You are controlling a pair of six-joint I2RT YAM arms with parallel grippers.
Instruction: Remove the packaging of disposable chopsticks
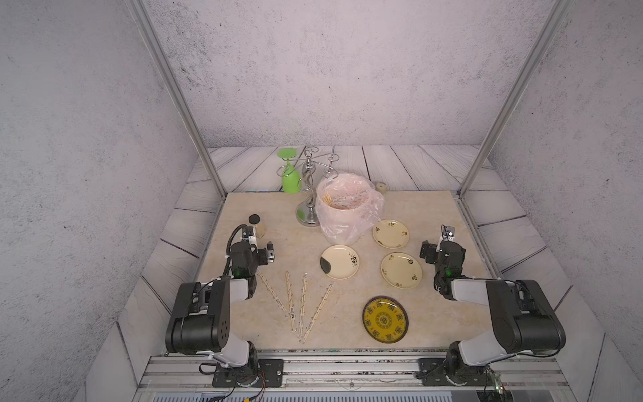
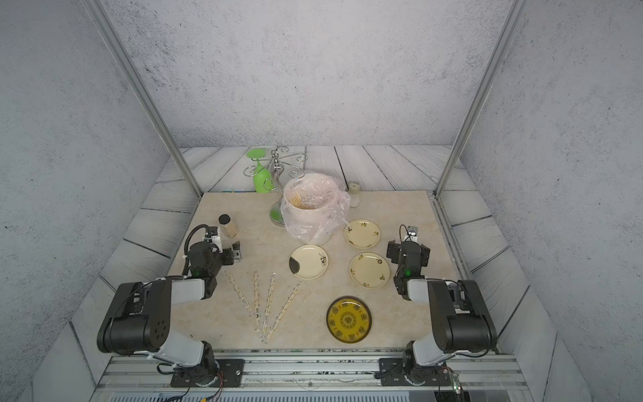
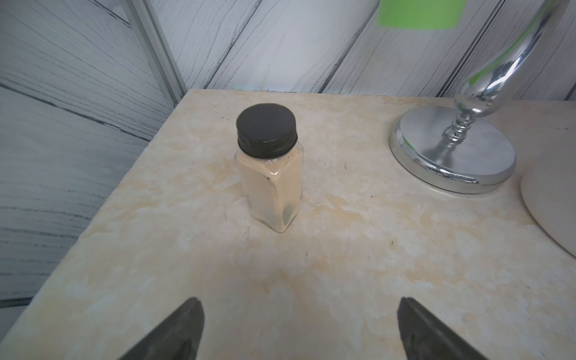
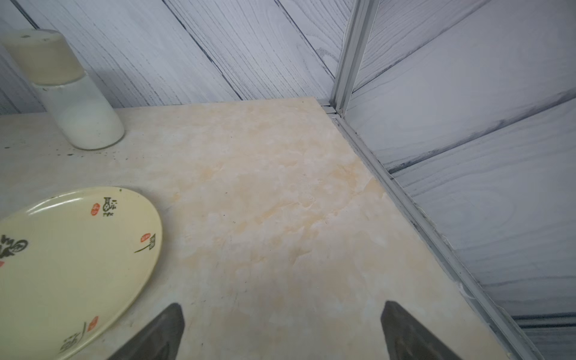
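Several long thin packs of disposable chopsticks (image 1: 318,311) lie fanned out on the front left of the table, their near ends close together. A lined bin (image 1: 347,201) at the back middle has a pale pink bag draped over its rim, and a few light sticks show inside. My left gripper is open and empty, above the table to the left of and behind the packs. On the right side my right gripper also stands open, with only bare tabletop seen between its fingers.
Three cream plates (image 1: 402,270), and a yellow patterned plate (image 1: 385,319) fill the middle right. A black-capped jar (image 3: 273,174) stands ahead of my left gripper. Behind are a metal stand (image 1: 307,213) with a green glass (image 1: 290,179) and a white shaker (image 2: 354,195).
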